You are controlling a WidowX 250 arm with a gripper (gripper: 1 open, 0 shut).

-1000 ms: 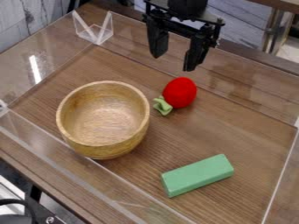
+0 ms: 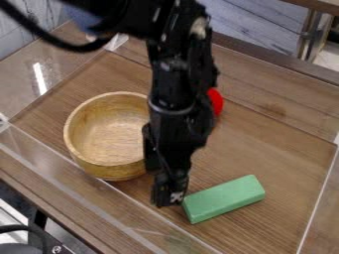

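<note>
My black gripper [image 2: 169, 179] is low over the wooden table, between a tan bowl [image 2: 95, 129] on the left and a green block [image 2: 228, 198] at the lower right. It is open, its fingers apart, just left of the block; whether they touch it I cannot tell. A red object [image 2: 215, 101] is partly hidden behind the arm.
The table [image 2: 279, 139] is clear at the right and back right. A dark cable lies at the lower left corner. A raised wooden edge runs along the back right.
The arm has come down and forward from the back of the table to beside the green block, now covering much of the red object. The bowl and block have not visibly moved.
</note>
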